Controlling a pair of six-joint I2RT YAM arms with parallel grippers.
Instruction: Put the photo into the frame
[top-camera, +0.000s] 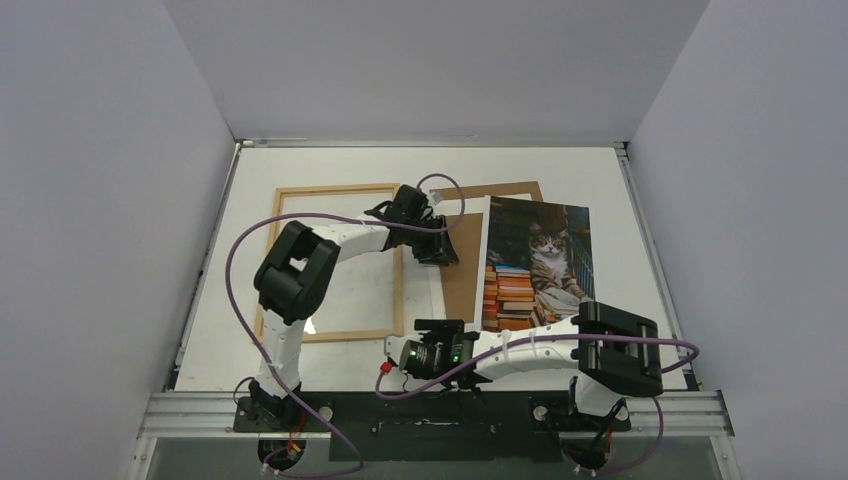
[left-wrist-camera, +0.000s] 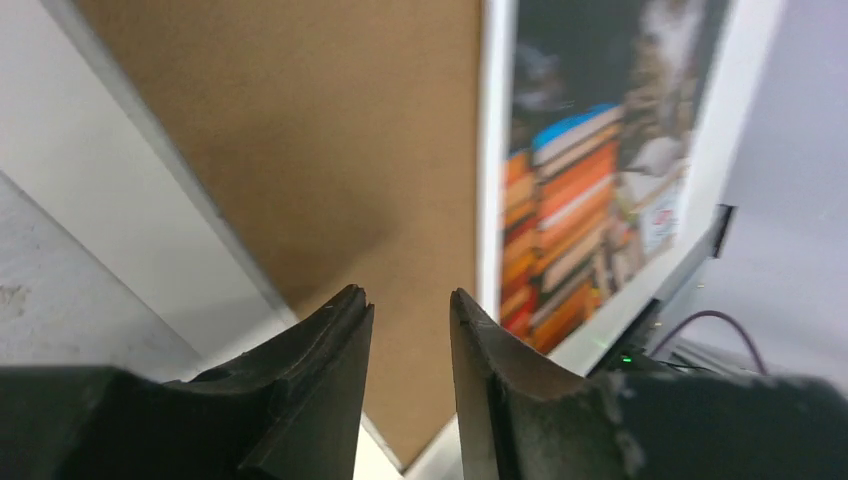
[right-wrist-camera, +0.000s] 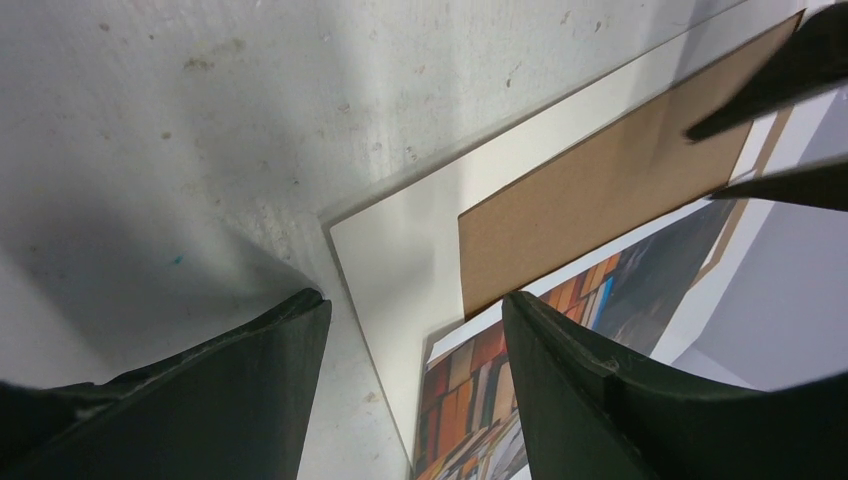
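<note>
The cat photo (top-camera: 549, 262) lies on the right over brown boards with white borders (top-camera: 461, 247), its left part showing books. The wooden frame (top-camera: 330, 334) lies empty on the left. My left gripper is over the brown board (left-wrist-camera: 330, 170) beside the photo's white edge, fingers apart with nothing seen between them. My right gripper is low at the near end of the boards, fingers apart around the white border corner (right-wrist-camera: 390, 270), with the photo (right-wrist-camera: 470, 400) just beyond.
White table (top-camera: 241, 180) has free room at the back and edges. Grey walls surround it. Both arms' cables loop over the work area.
</note>
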